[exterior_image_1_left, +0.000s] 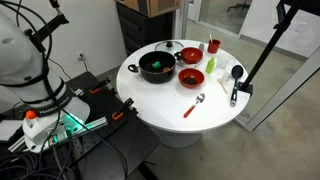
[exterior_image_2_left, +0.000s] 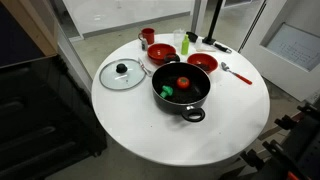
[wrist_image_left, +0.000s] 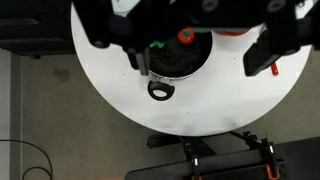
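My gripper is open, its two dark fingers wide apart with nothing held between them. In the wrist view it hangs above the near side of the table, over the black pot (wrist_image_left: 180, 58). That pot (exterior_image_2_left: 182, 100) has two handles and no lid on it. Inside lie a red tomato-like item (exterior_image_2_left: 183, 83) and a small green item (exterior_image_2_left: 167, 92). The glass lid (exterior_image_2_left: 122, 75) with a black knob rests on the table beside the pot.
The round white table (exterior_image_1_left: 150, 112) also holds two red bowls (exterior_image_2_left: 203, 61), a red mug (exterior_image_2_left: 147, 35), a green bottle (exterior_image_2_left: 185, 45), a red-handled spoon (exterior_image_2_left: 238, 76) and a black ladle (exterior_image_1_left: 236, 74). Its front part is otherwise clear.
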